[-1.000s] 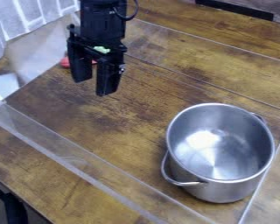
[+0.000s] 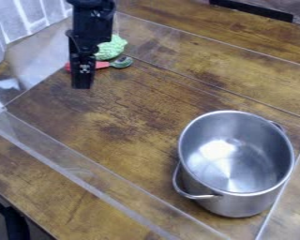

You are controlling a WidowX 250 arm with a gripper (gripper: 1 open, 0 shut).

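My black gripper (image 2: 83, 66) hangs at the upper left of the view, over a small group of items at the back: a green cloth-like object (image 2: 112, 46), a red piece (image 2: 100, 66) and a small grey-green round item (image 2: 121, 62). Parts of these are hidden behind the gripper. I cannot tell whether the fingers are open or shut, or whether anything is between them.
A large steel pot (image 2: 234, 159) with side handles stands at the right front. The wooden table (image 2: 127, 122) is clear in the middle. Clear low walls run along the left and front, with a pale crumpled surface behind at top left.
My gripper has moved left and narrowed in view, as if turned, uncovering more of the green object and the round item. The pot is unchanged.
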